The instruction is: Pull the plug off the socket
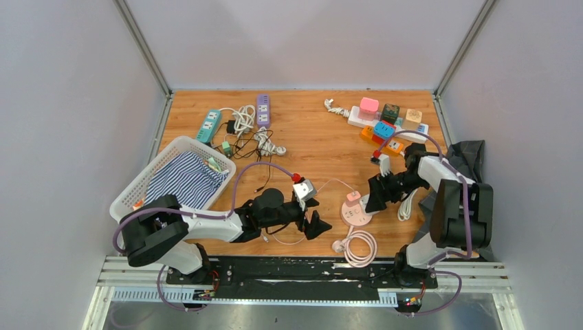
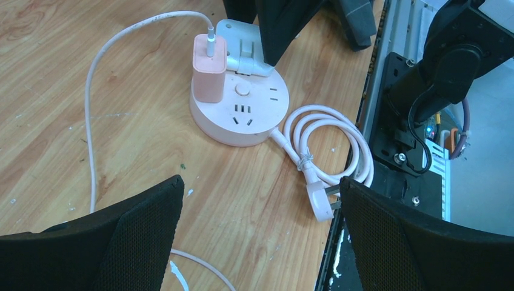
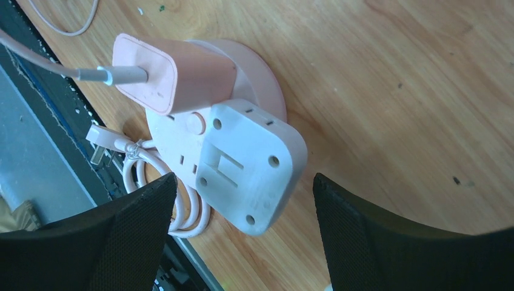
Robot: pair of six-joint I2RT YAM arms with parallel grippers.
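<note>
A round pale-pink socket (image 2: 239,124) lies on the table, bearing a pink charger plug (image 2: 209,73) and a larger white plug (image 3: 251,167). From the pink charger runs a thin white cable (image 2: 91,115). My right gripper is open at the white plug, which shows in the gap between its fingers; bare table and cord are visible either side, so no grip shows. Whether the white plug sits fully in the socket is hard to tell. Just left of the socket, my left gripper (image 1: 318,218) stands open and empty.
The socket's coiled cord (image 1: 362,249) lies near the table's front edge. Power strips (image 1: 208,126) with tangled cables fill the back left, blocks (image 1: 383,129) the back right. A white basket (image 1: 127,199) stands left. The table's middle is mostly clear.
</note>
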